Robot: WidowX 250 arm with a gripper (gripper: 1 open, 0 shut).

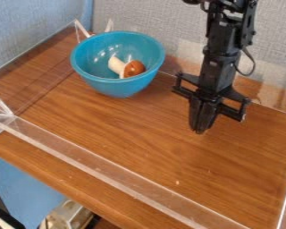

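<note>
The black gripper (203, 120) hangs over the right back part of the wooden surface, low near it, pointing down and shut, with nothing visible between its fingers. To its left sits a blue bowl (117, 83) holding an orange-brown round item (133, 70) and a pale piece (117, 64) beside it.
The wooden surface (133, 152) is clear across the middle and front, with clear low walls around its edges. A textured grey wall stands behind. At the lower left beyond the edge are a blue floor and some hardware.
</note>
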